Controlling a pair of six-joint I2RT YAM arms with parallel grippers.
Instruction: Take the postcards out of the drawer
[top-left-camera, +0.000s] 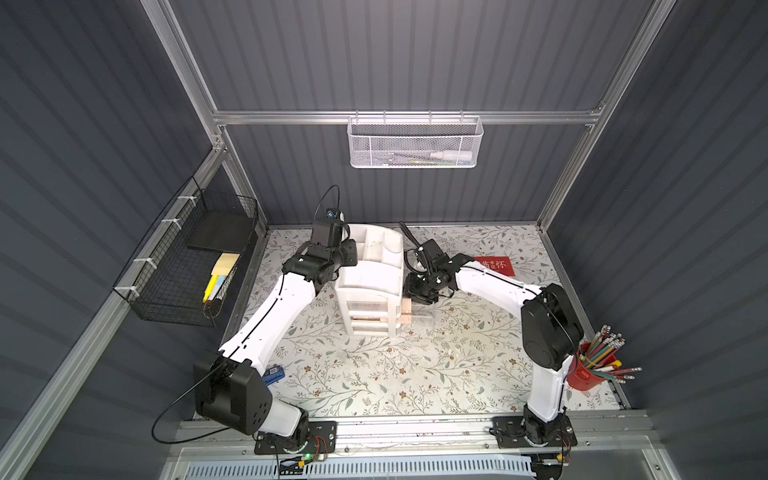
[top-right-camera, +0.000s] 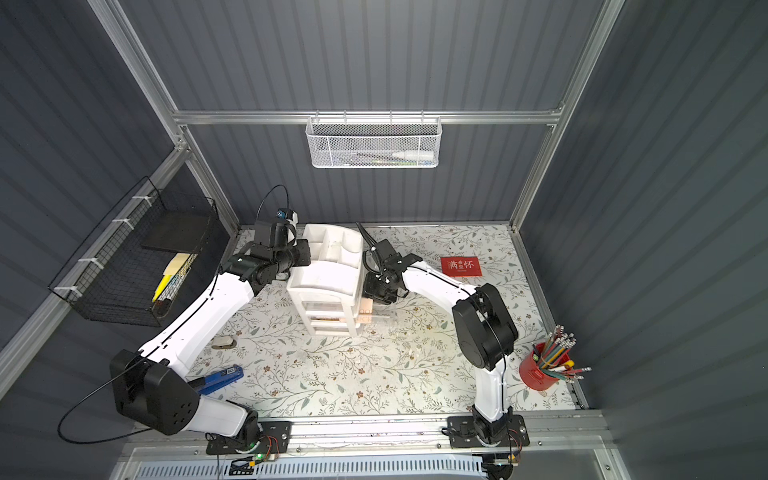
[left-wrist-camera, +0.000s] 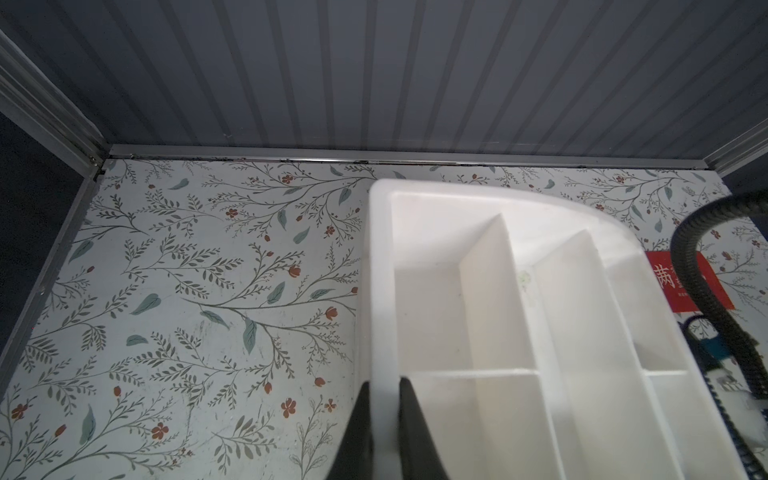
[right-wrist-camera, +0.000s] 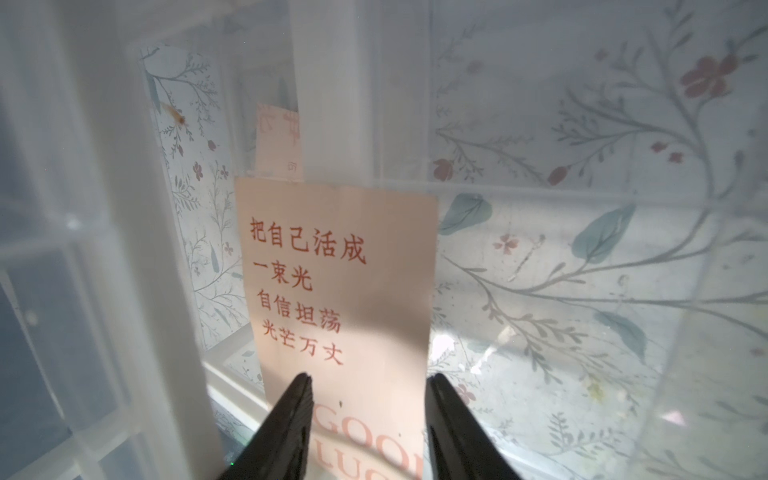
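Observation:
The white drawer cabinet (top-left-camera: 368, 276) stands mid-table. A clear drawer (top-right-camera: 382, 318) is pulled out on its right. In it lie peach postcards (right-wrist-camera: 336, 264) with red Chinese text and "GOOD LUCK". My right gripper is over the postcards with its fingers apart, nothing visible held between them. My left gripper is at the top left edge of the cabinet, its fingers closed at the white rim; the top compartments show empty.
A red card (top-right-camera: 460, 265) lies at the back right, a red pencil cup (top-right-camera: 537, 369) at the front right, a blue object (top-right-camera: 220, 378) at the front left. A white mesh basket (top-right-camera: 373, 144) hangs on the back wall, a black one (top-right-camera: 104, 296) on the left. The front middle of the table is clear.

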